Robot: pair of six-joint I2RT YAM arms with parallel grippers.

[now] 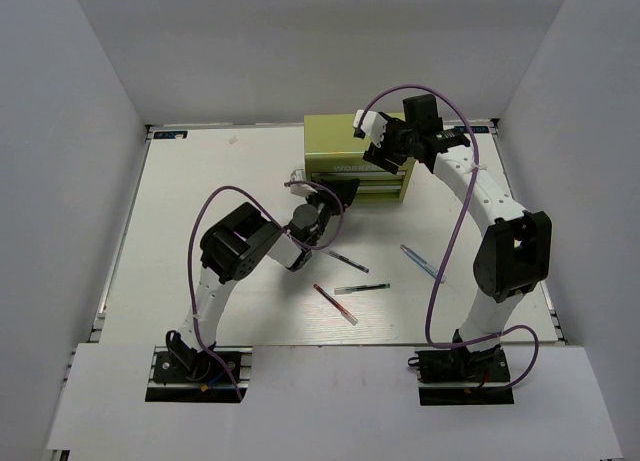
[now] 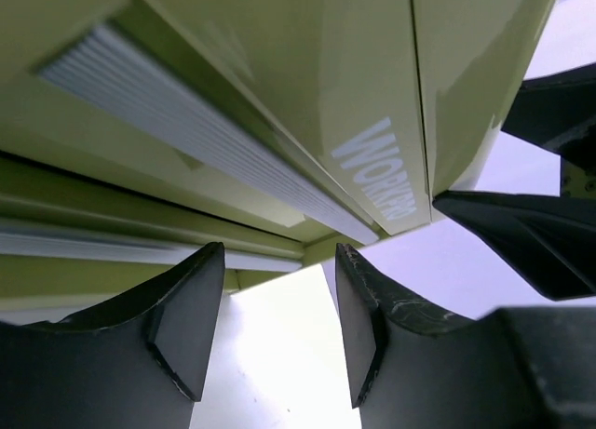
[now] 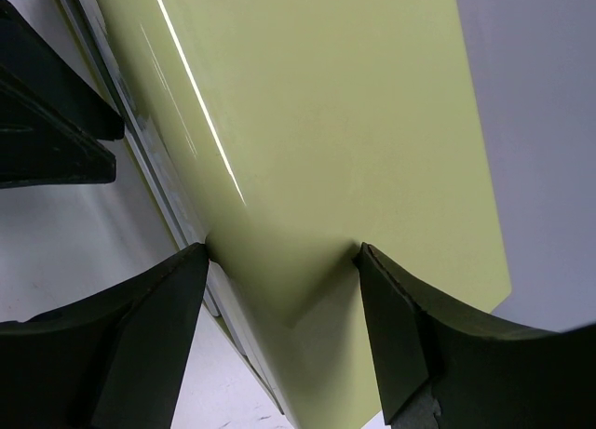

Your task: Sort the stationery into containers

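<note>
A pale green drawer box marked WORKERS stands at the back centre. My left gripper is at its front, by the slatted drawer openings; in the left wrist view the open fingertips face those openings with nothing between them. My right gripper is at the box's upper right; in the right wrist view its fingertips press on either side of a green edge of the box, part open. Several pens lie on the table, including a red one, a dark one and a blue one.
The white table is clear on the left. Grey walls enclose the sides and back. The pens lie in front of the box, between the two arms.
</note>
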